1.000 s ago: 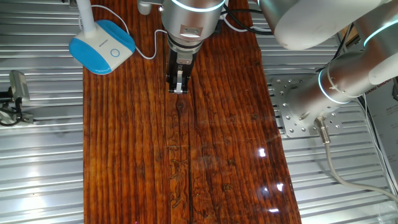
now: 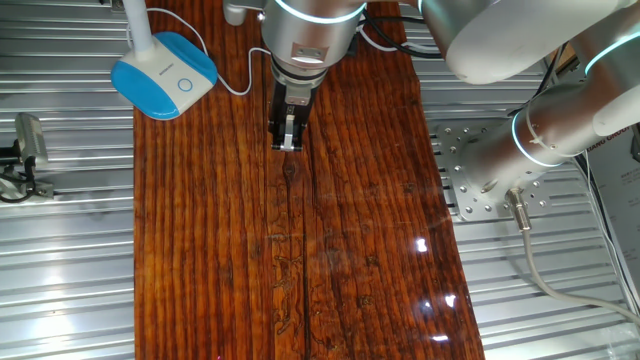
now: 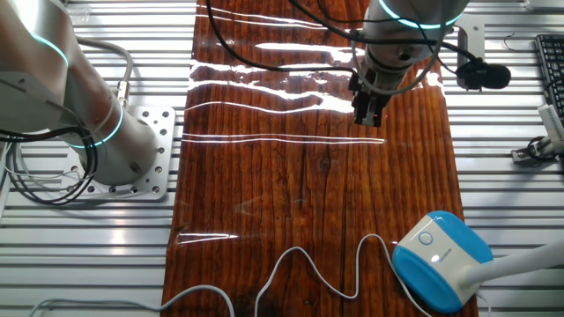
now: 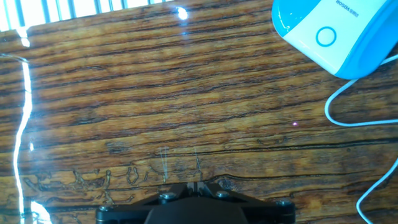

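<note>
My gripper (image 2: pixel 288 148) hangs above the brown wooden table (image 2: pixel 220 240), near its far end in exterior view 1. In the wrist view the two black fingertips (image 4: pixel 208 188) meet at the bottom centre, so the gripper is shut, and nothing shows between them. Exterior view 2 has the gripper (image 3: pixel 367 121) over the table's upper right part. The blue and white lamp base (image 2: pixel 166 76) rests at the table's far left corner, well apart from the gripper. No loose object lies on the wood below the fingers.
A white cable (image 3: pixel 304 255) runs from the lamp base across the table. Bare wood fills most of the tabletop, with bright reflections (image 2: pixel 430 300) on its gloss. Ribbed metal surface (image 2: pixel 65 260) borders the table. The arm's base (image 2: pixel 500 160) stands beyond the right edge.
The arm and gripper have shifted very slightly since about a second ago. The lamp base and cable stay in place.
</note>
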